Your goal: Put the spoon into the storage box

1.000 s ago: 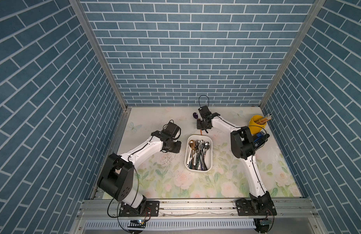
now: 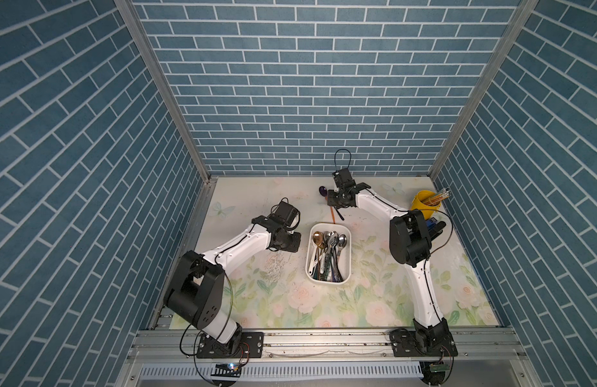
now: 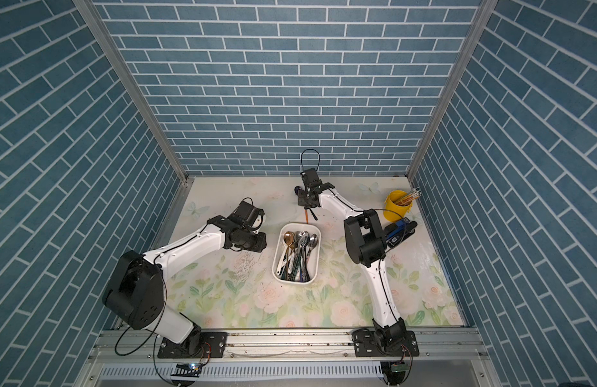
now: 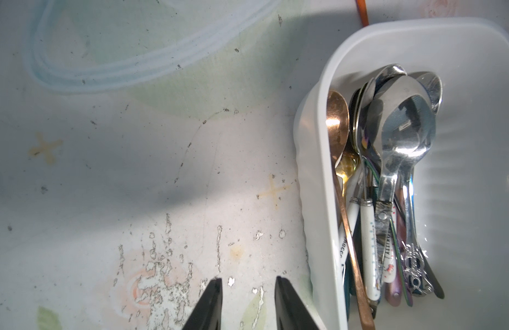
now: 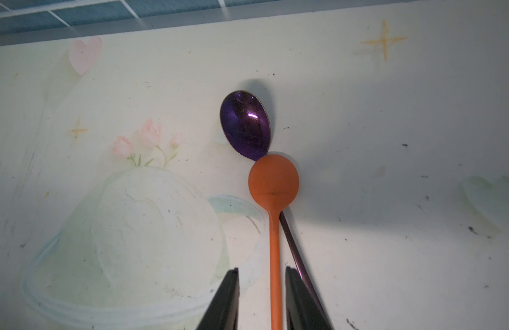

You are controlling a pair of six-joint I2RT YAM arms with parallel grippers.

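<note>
A dark purple spoon and an orange spoon lie crossed on the table behind the white storage box, which holds several spoons and other cutlery. My right gripper is over the orange spoon's handle, open, with its fingertips either side of it in the right wrist view; whether they touch the table cannot be told. My left gripper is open beside the box's left side, with nothing between its fingers.
A yellow cup with utensils stands at the back right, with dark items beside it. The tabletop is clear at the back left. Tiled walls enclose the table.
My right gripper and arm have moved toward the back of the table, over the spoons, and slightly right. The left arm has shifted only slightly.
</note>
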